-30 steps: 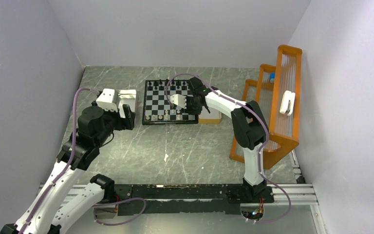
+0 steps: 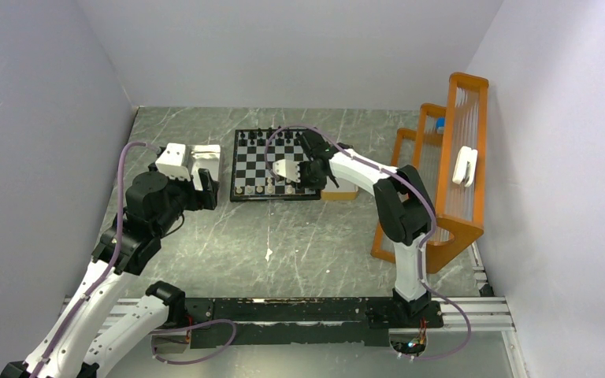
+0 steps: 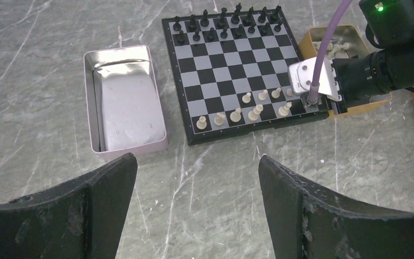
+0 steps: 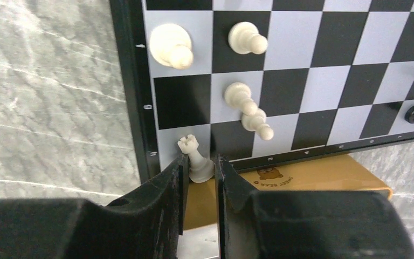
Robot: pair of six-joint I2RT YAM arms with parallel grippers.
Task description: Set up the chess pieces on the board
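Observation:
The chessboard [image 3: 223, 75] lies mid-table, black pieces [image 3: 237, 19] filling its far rows. Along its near edge stand several white pieces [image 3: 235, 115], with a few white pawns [image 3: 262, 95] one row in. In the right wrist view, a white rook [image 4: 198, 164] sits tilted between the fingertips of my right gripper, which look shut on it. Its crenellated top points at the light corner square; whether it touches the board cannot be told. Well left of the board, my left gripper is open and empty.
A yellow box [image 3: 372, 105] holding more white pieces adjoins the board's right side, partly behind my right arm. An empty pinkish metal tray [image 3: 129, 108] lies left of the board. A wooden rack [image 2: 441, 173] stands at right; the front table is clear.
The right gripper has shifted slightly toward the near edge of the board at its right corner. My left arm has stayed where it was.

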